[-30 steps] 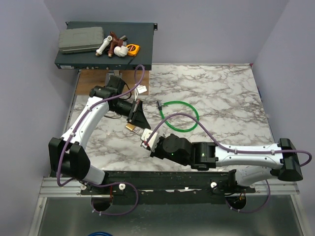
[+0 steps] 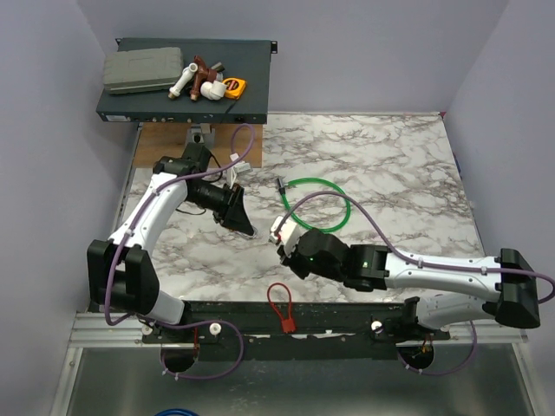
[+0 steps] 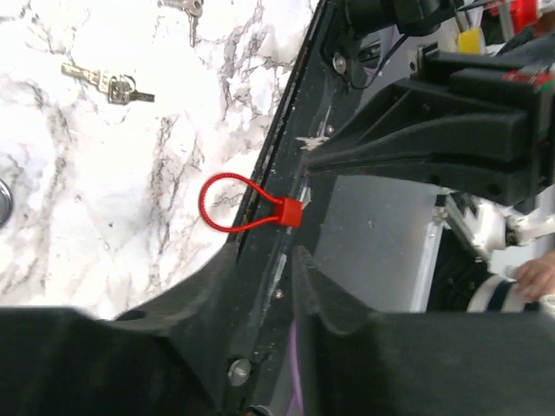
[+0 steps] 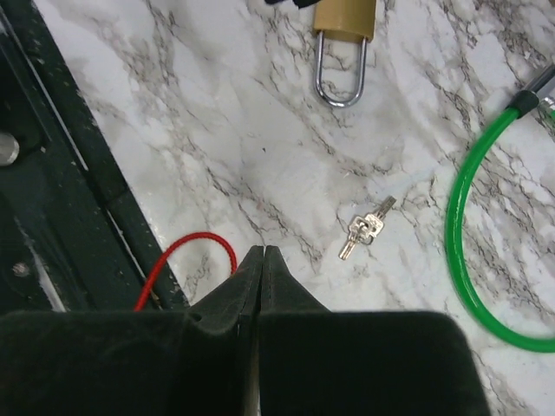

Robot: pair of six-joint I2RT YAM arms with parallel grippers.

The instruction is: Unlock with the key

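A brass padlock (image 4: pixel 343 21) with a steel shackle lies on the marble at the top of the right wrist view. Small keys lie below it; the left wrist view shows two small sets of keys (image 3: pixel 117 88). My left gripper (image 2: pixel 243 225) is over the table at centre left, fingers blurred at the bottom of its wrist view; how far open is unclear. My right gripper is shut with nothing visible between its fingers, over the marble right of the left one.
A red cable loop (image 2: pixel 286 321) lies at the front edge. A green hose (image 2: pixel 345 212) curves behind the grippers. A shelf (image 2: pixel 139 108) with a case and tools stands back left. The back right is clear.
My right gripper has moved right, and the red loop now lies at the front edge. My left gripper has come slightly forward, toward the front of the table.
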